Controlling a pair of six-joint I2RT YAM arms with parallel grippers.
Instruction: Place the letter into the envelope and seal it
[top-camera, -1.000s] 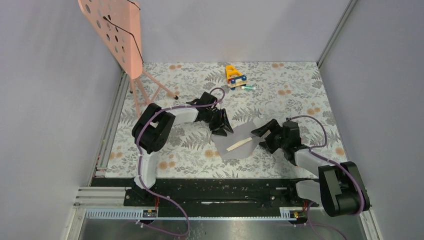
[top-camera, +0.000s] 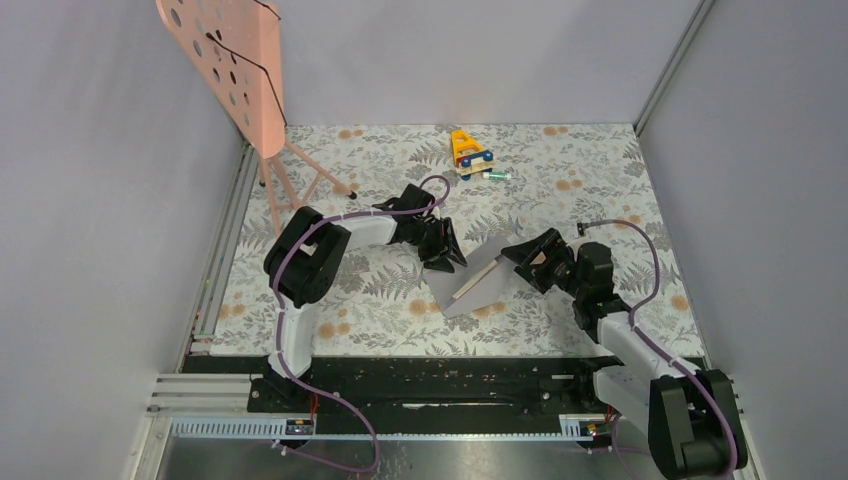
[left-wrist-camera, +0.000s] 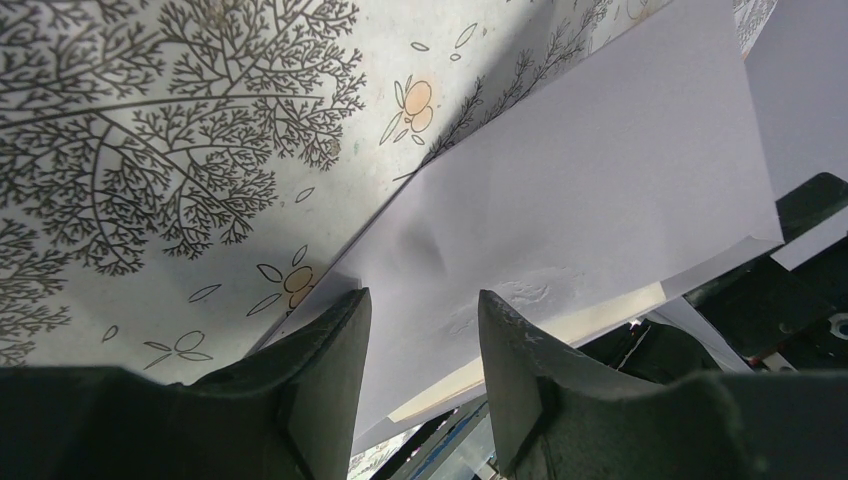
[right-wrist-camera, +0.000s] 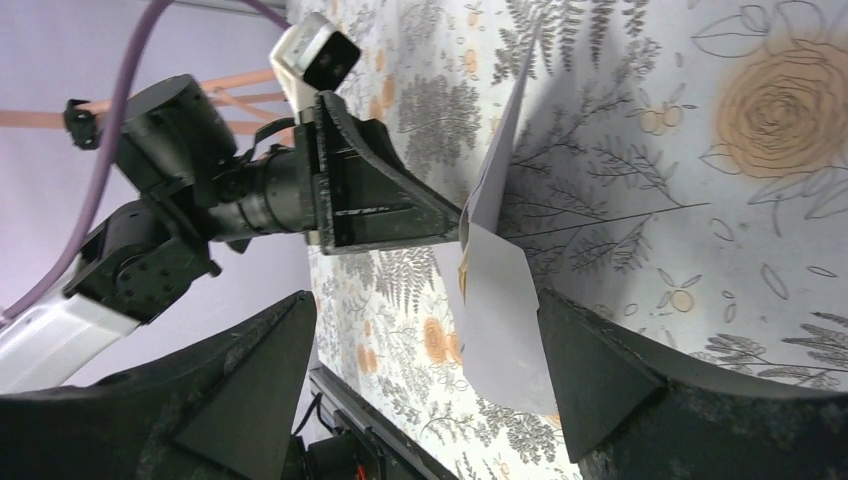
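Observation:
A grey-white envelope (top-camera: 470, 290) lies mid-table, with a cream strip (left-wrist-camera: 620, 310) along one edge, likely the letter or inner flap; which is unclear. My left gripper (top-camera: 440, 255) rests over its left end, fingertips apart on the paper (left-wrist-camera: 420, 305). My right gripper (top-camera: 530, 260) stands open at the other end. In the right wrist view the envelope (right-wrist-camera: 500, 310) is bent upward between that gripper's wide-set fingers (right-wrist-camera: 650, 410); whether they touch it cannot be told.
A pink easel (top-camera: 220, 70) stands at the back left. A wooden toy (top-camera: 475, 165) and a small green tube (top-camera: 497, 176) lie at the back. The table (top-camera: 570, 200) is clear at back right.
My right gripper has risen and its arm has shifted toward the near edge, and the envelope's right part has changed shape slightly. The left arm has stayed put.

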